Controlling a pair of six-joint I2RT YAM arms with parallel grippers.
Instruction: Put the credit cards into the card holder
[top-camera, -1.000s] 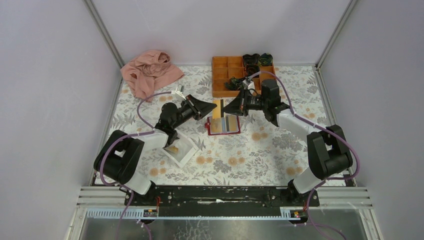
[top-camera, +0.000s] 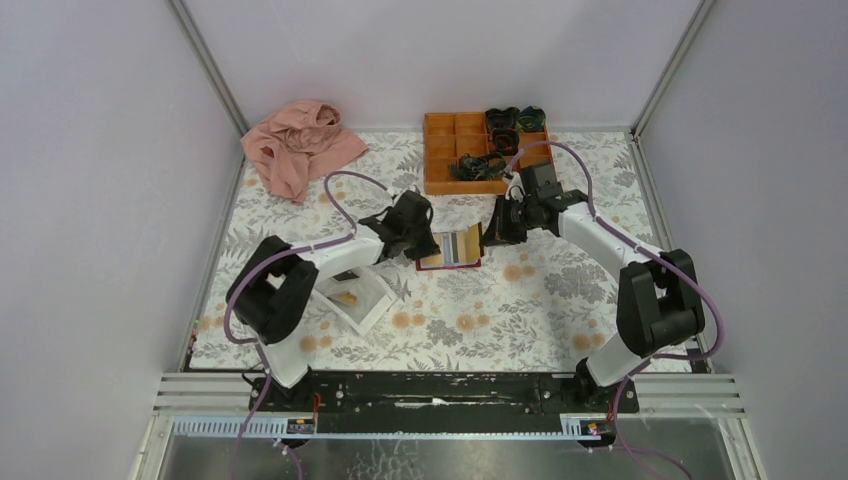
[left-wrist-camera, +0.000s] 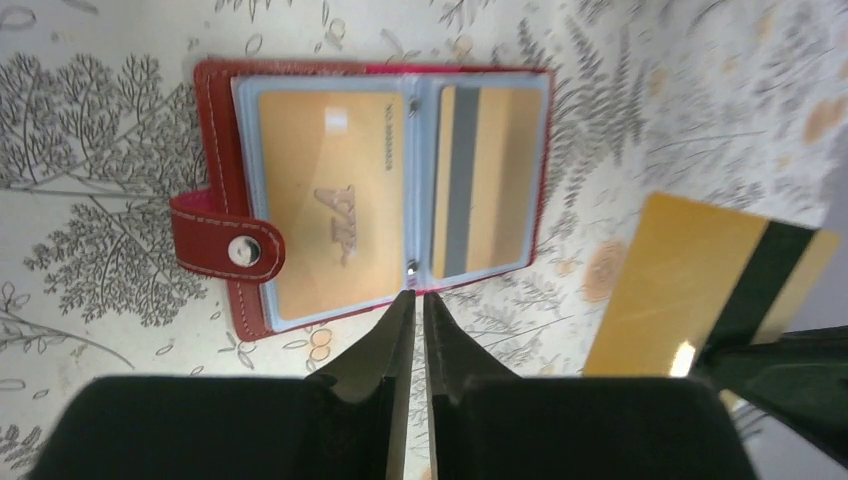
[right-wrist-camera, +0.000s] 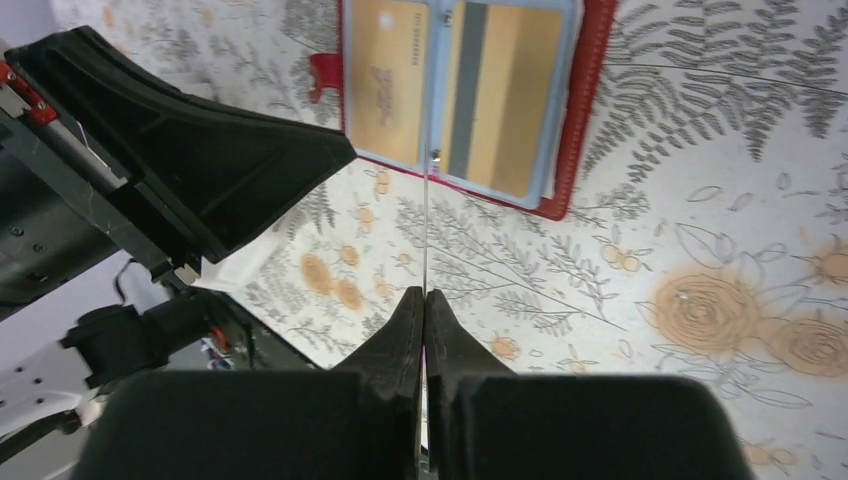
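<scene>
The red card holder (top-camera: 450, 268) lies open on the table. In the left wrist view, a gold card (left-wrist-camera: 330, 220) with lettering fills one clear sleeve and a dark-striped card (left-wrist-camera: 500, 180) the other. Pinched in my right gripper is a loose gold card with a black stripe; the right wrist view sees it edge-on as a thin line. It hangs above the holder's right side in the top view. My left gripper is over the holder's left side, its fingers a narrow gap apart with nothing between them.
A white tray (top-camera: 377, 306) with dark and gold items stands left of the holder, partly under the left arm. Behind are an orange compartment box (top-camera: 438, 170) with black coils and a pink cloth (top-camera: 300, 145). Front and right tabletop is clear.
Side by side at the card a second ago, the grippers have separated. The right one carried the card rightward; the left came down toward the holder's left side.
</scene>
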